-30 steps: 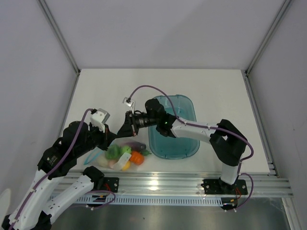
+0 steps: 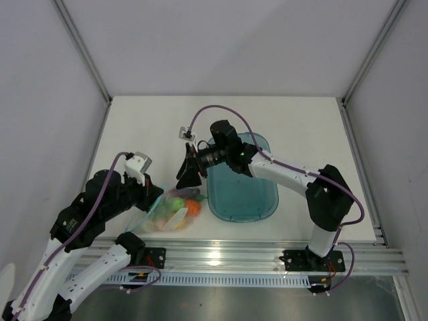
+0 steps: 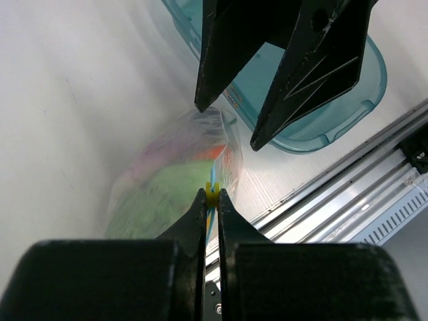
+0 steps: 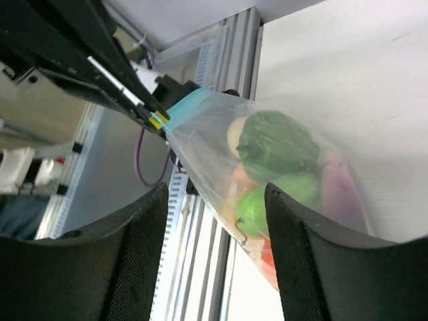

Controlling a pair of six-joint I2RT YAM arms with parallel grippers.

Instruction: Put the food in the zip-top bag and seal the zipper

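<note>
The clear zip top bag (image 2: 157,224) lies at the table's front left, blue strip along its mouth. Through its film show a green vegetable (image 4: 277,150), an orange-red one (image 2: 193,207) and a purple one (image 2: 187,192). My left gripper is shut on the bag's blue zip strip (image 4: 194,103), where a small yellow piece (image 3: 212,194) shows between the fingertips. My right gripper stands open over the bag's far right part, nothing between its fingers. Whether the strip is sealed cannot be told.
The teal bin (image 2: 242,197) stands empty just right of the bag, close to my right gripper. A metal rail (image 2: 214,253) runs along the table's front edge. The white table (image 2: 307,134) is clear at the back and right.
My right gripper was beside the left one, and is now farther to the right. It now hangs slightly nearer the bin, turned and open. The left arm holds still.
</note>
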